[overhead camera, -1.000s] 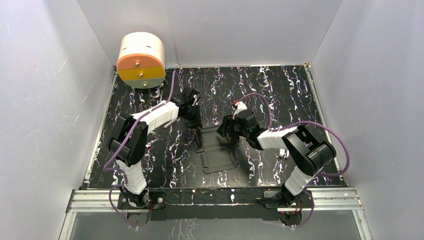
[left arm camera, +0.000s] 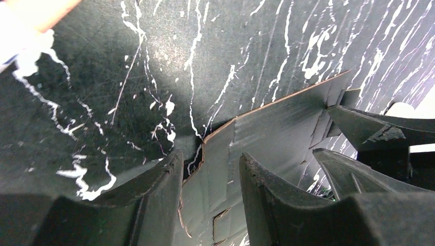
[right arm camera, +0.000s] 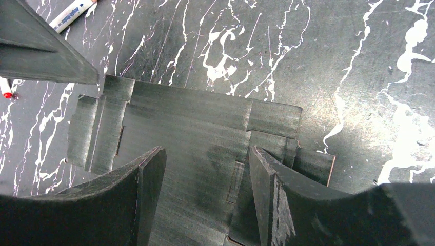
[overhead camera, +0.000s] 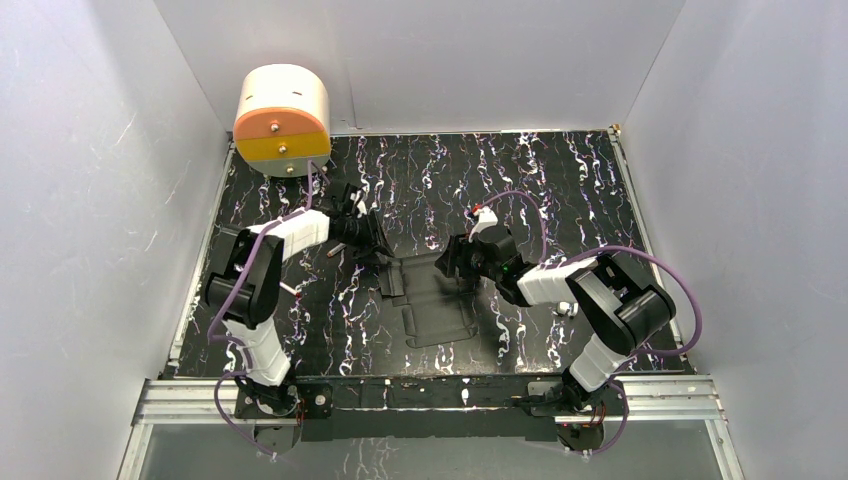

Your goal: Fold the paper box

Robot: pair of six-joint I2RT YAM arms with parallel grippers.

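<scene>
The dark paper box (overhead camera: 440, 298) lies mostly flat in the middle of the table, its creases and side flaps showing. In the top view my left gripper (overhead camera: 381, 255) is over the box's far left corner. The left wrist view shows it open, with a box flap (left arm camera: 218, 154) below and between its fingertips, apparently not clamped. My right gripper (overhead camera: 450, 265) hovers at the box's far right corner. Its fingers (right arm camera: 154, 164) stand apart in the right wrist view, above the panel (right arm camera: 190, 138) with nothing gripped; a folded flap (right arm camera: 272, 143) lies by the right finger.
A rounded drawer cabinet (overhead camera: 283, 120) stands at the back left. Markers lie left of the box, one with a red cap (overhead camera: 291, 290). A small white object (overhead camera: 566, 309) sits to the right. Bare table surrounds the box.
My left gripper has moved left. The right arm has barely shifted.
</scene>
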